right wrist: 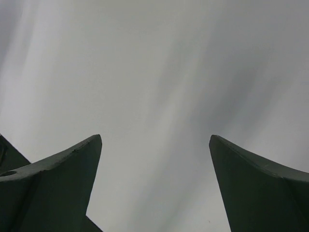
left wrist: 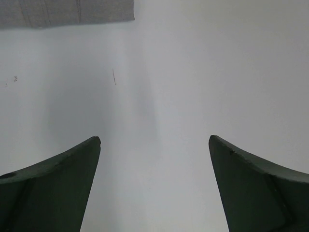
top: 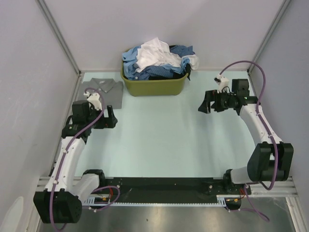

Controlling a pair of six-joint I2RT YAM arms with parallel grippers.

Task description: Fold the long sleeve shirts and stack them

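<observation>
A grey shirt (top: 114, 95), folded flat with its collar showing, lies at the table's far left corner; its straight near edge (left wrist: 67, 12) crosses the top left of the left wrist view. More shirts, blue, white and patterned, are heaped loosely in a green basket (top: 153, 88) at the back. My left gripper (top: 110, 121) hovers just on the near side of the grey shirt, its fingers (left wrist: 53, 188) wide open over bare table. Over the right side hangs my right gripper (top: 204, 107), also open, with nothing between its fingers.
The white table (top: 159, 140) is bare across its middle and front. Cloth spills above the basket's rim, with a white piece hanging at the right. Walls close in on the left, right and back.
</observation>
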